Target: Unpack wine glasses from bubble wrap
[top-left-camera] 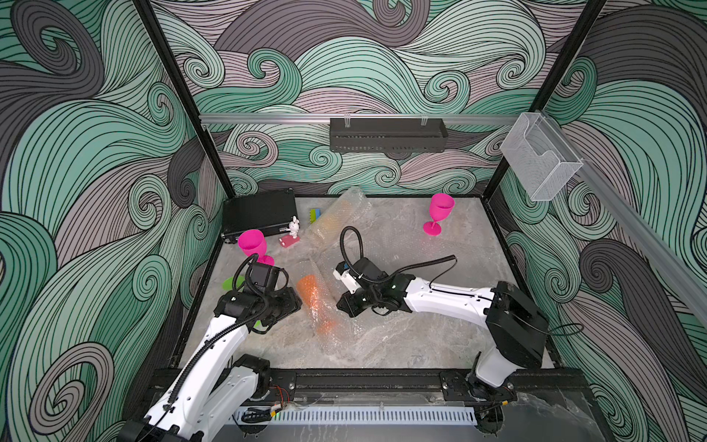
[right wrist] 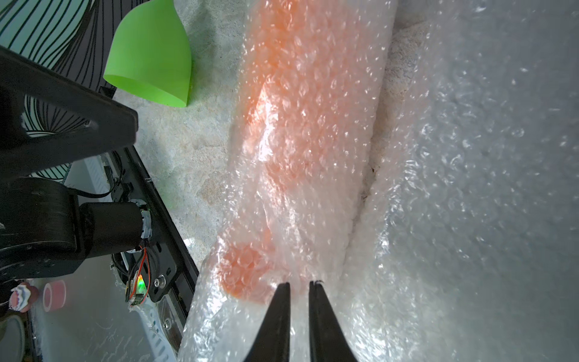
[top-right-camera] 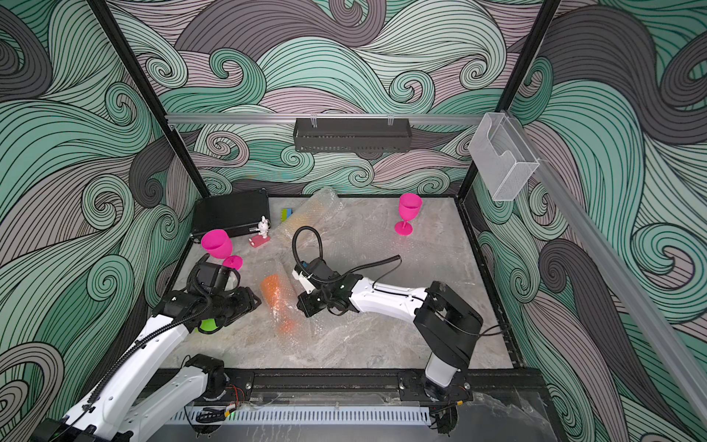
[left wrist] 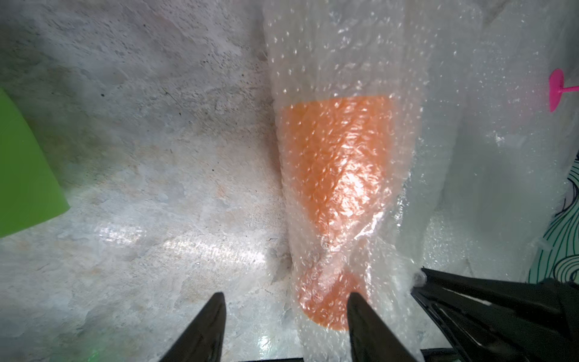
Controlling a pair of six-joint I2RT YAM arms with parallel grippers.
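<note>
An orange glass (left wrist: 340,163) lies inside bubble wrap (left wrist: 331,48) on the table, its bowl and foot showing through the plastic. My left gripper is open above the table, its right finger in front of the wrap's near end. On the wrap's right side, my right gripper has its fingertips slightly apart over the plastic; whether they touch it I cannot tell. A bare green glass (right wrist: 150,54) lies left of the wrap, partly hidden by my left arm in the top views. Two pink glasses stand upright, one at back left (top-left-camera: 252,241), one at back right (top-left-camera: 442,206).
Another bubble-wrap roll (top-left-camera: 342,216) with something yellowish inside lies at the back. Beside it are a white rabbit figure (top-left-camera: 294,227) and a black case (top-left-camera: 257,212). Loose clear wrap (right wrist: 482,211) spreads rightward. The table at right is mostly clear.
</note>
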